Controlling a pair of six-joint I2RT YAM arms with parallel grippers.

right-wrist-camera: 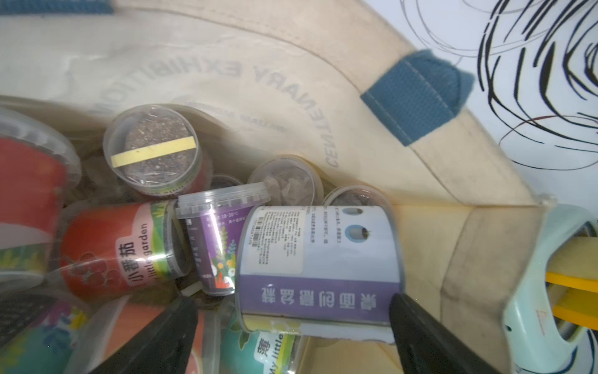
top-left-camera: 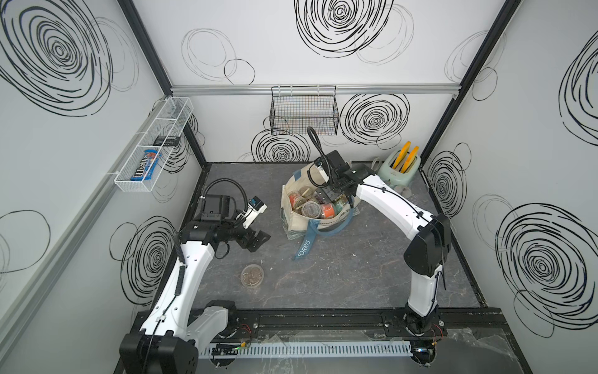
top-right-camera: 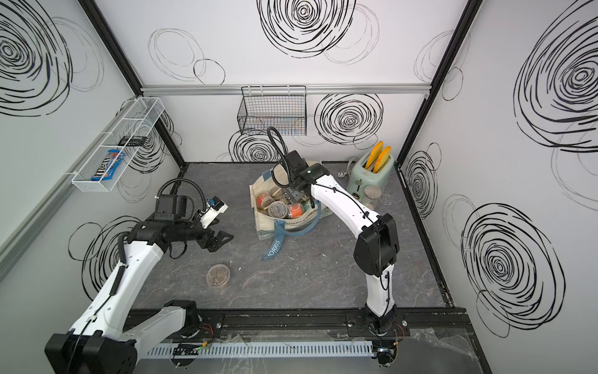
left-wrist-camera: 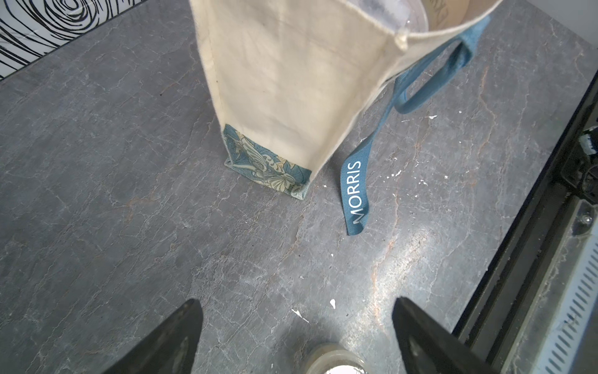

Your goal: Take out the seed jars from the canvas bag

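The cream canvas bag (top-left-camera: 292, 221) with blue handles holds several seed jars, among them a lilac jar (right-wrist-camera: 317, 261), a purple jar (right-wrist-camera: 215, 243) and a red tomato jar (right-wrist-camera: 109, 249). My right gripper hangs open over them, its fingers either side of the lilac jar. In the top views my arm hides part of the bag. My left gripper is open above the table, left of the bag, with nothing between its fingers. A clear jar (top-left-camera: 252, 275) stands on the table near it.
A green toaster (top-right-camera: 358, 180) with yellow inserts stands at the back right, a jar (top-right-camera: 372, 195) beside it. A wire basket (top-left-camera: 304, 112) hangs on the back wall, a white rack (top-left-camera: 134, 182) on the left. The front of the table (top-left-camera: 348, 274) is mostly clear.
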